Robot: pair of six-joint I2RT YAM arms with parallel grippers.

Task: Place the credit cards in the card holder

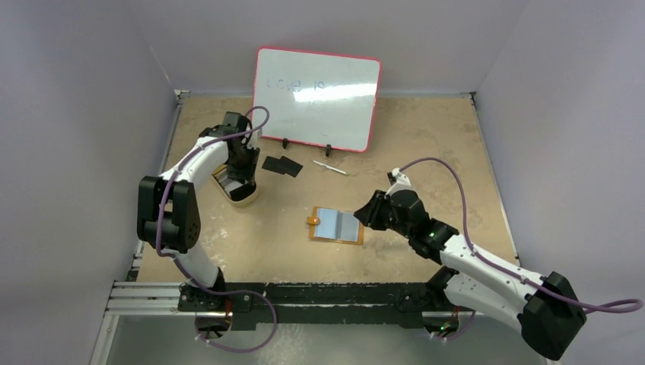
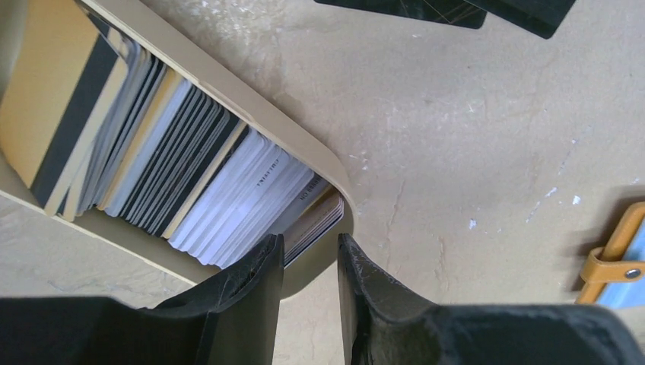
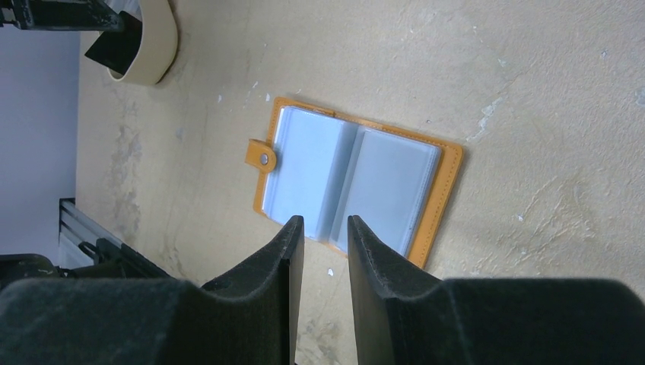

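Observation:
Cards (image 2: 242,182) stand packed in a row inside a beige tray (image 2: 323,156), with white, grey, black and gold edges showing. My left gripper is over the tray's near end, its fingers parted with no card clearly held between them. In the top view the left gripper (image 1: 247,179) covers part of the tray (image 1: 242,202). The orange card holder (image 3: 443,199) lies spread flat with pale clear sleeves and a snap tab (image 3: 262,156) on one side. Above its right edge hangs my right gripper (image 1: 365,217), open and empty in the right wrist view.
Two black cards (image 1: 282,165) lie overlapping on the table to the right of the tray. A white pen (image 1: 330,167) lies near the whiteboard (image 1: 316,99) at the back. Bare table separates the tray from the holder.

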